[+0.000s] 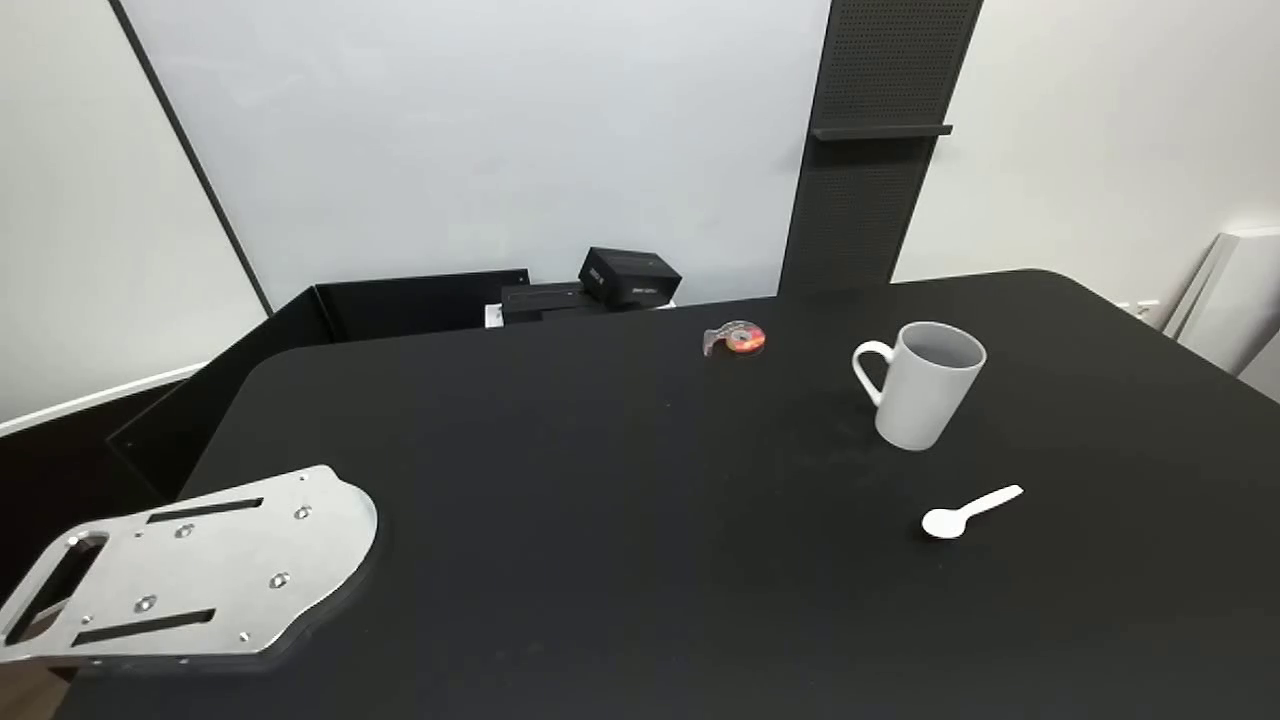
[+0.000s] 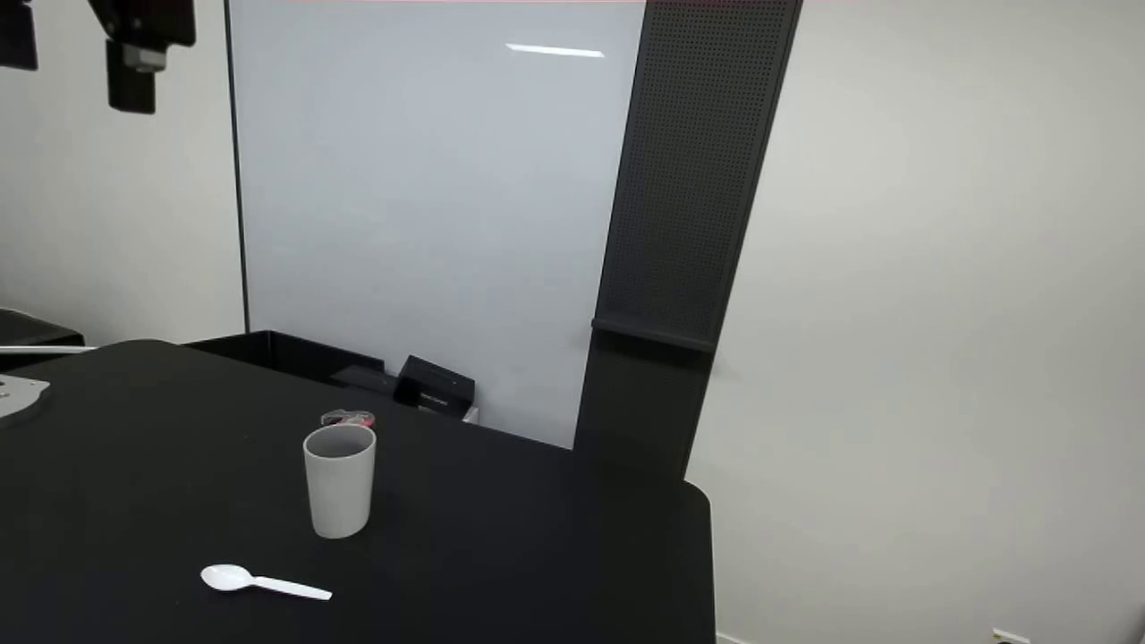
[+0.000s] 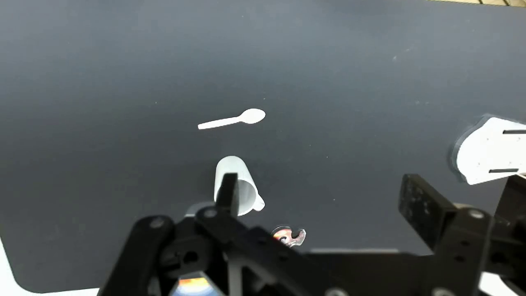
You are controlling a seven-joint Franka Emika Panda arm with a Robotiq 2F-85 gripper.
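A white mug [image 1: 924,390] stands upright on the black table, its handle toward the left in exterior view 1. In front of it lies a white plastic spoon [image 1: 972,512], apart from the mug. Beyond them, close to the back edge, is a small tape dispenser [image 1: 735,338] with a red and orange roll. High over the table, my gripper is open, and nothing is between its fingers. In the wrist view one finger [image 3: 227,194] overlaps part of the mug [image 3: 230,167]; the spoon [image 3: 231,120] shows whole.
A silver metal plate [image 1: 240,558] with slots sits at the table's left edge. Behind the table are a black bin [image 1: 408,302] and a dark box [image 1: 630,277]. Bare tabletop [image 1: 576,504] fills the middle.
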